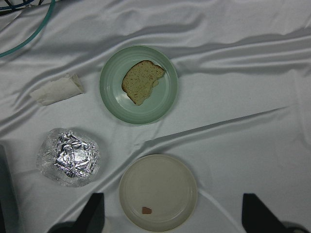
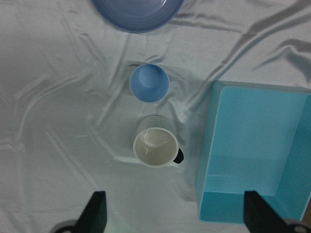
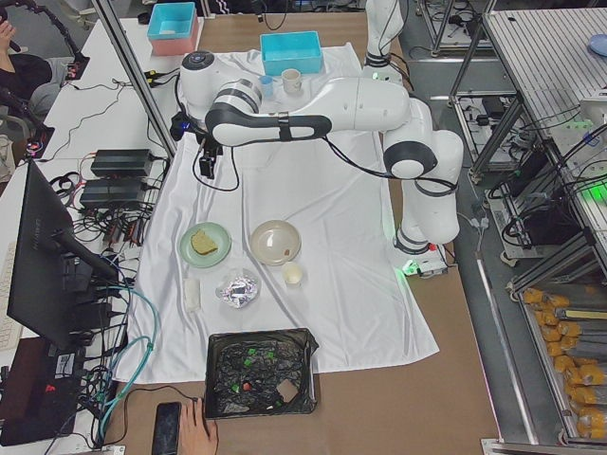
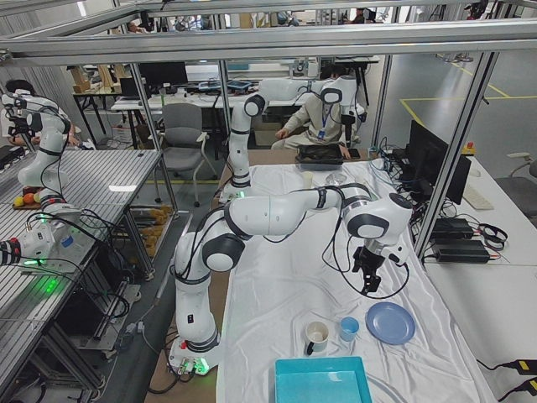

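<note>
My left gripper hangs open over a beige plate (image 1: 155, 184) with a small brown piece on it. Past that plate, a bread slice (image 1: 142, 80) rests on a green plate (image 1: 112, 97), beside a folded napkin (image 1: 57, 90) and a foil-lined bowl (image 1: 73, 158). My right gripper is open above the other end of the cloth, where a white mug (image 2: 154, 148), a blue cup (image 2: 148, 82), a blue plate (image 2: 136, 14) and a turquoise bin (image 2: 248, 141) stand. Both grippers hold nothing.
A black-lined tray (image 3: 261, 403) sits at one short end of the table, near a person's hand and a phone (image 3: 166, 427). A monitor (image 3: 43, 256) and cables line the side. The middle of the white cloth is clear.
</note>
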